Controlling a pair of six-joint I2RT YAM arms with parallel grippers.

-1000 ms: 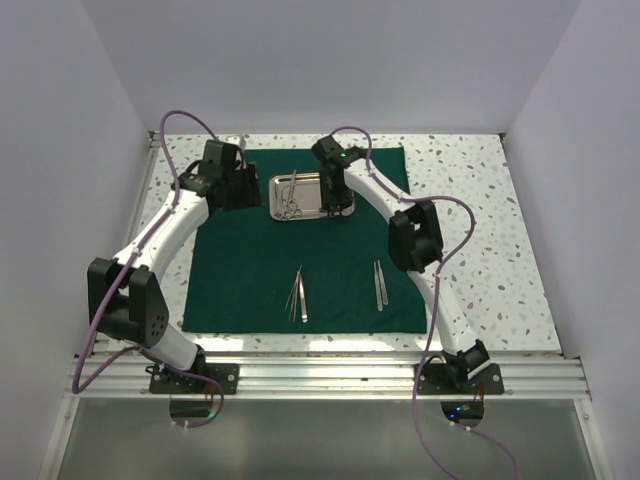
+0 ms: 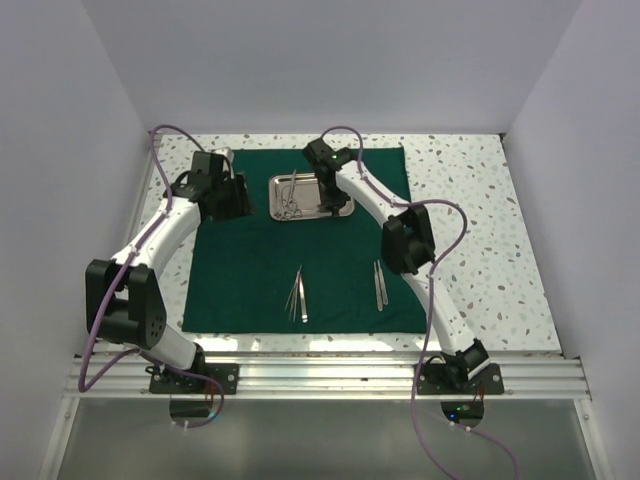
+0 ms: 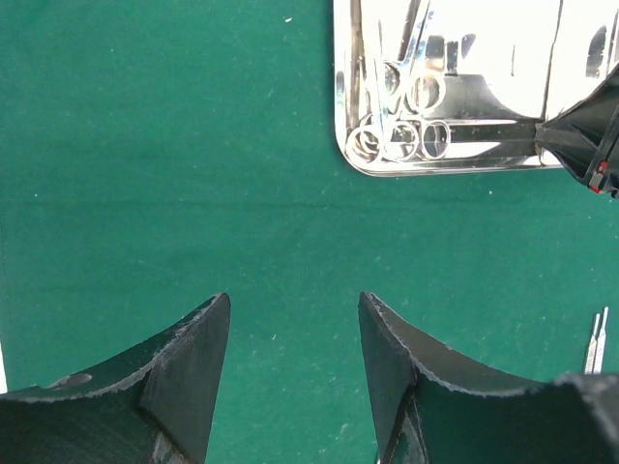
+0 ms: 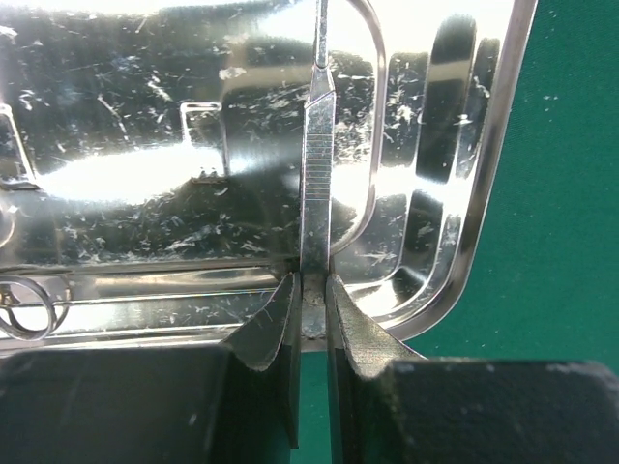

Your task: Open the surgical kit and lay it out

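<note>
A slim silver scalpel handle (image 4: 317,164) lies along the right part of the metal tray (image 4: 498,145) in the right wrist view. My right gripper is shut on its near end, just at the tray's front rim. The blade end runs out of that view at the top. Ring-handled scissors or clamps (image 3: 401,126) rest in the tray's left side. My left gripper stands open over bare green cloth, left of the tray, with nothing between its fingers.
On the green cloth (image 2: 235,285), several thin instruments (image 2: 302,300) lie at the front middle. A pair of slim tools (image 2: 380,286) lies at the front right. Bare cloth stretches across the left and centre.
Both arms shifted slightly left in the top view.
</note>
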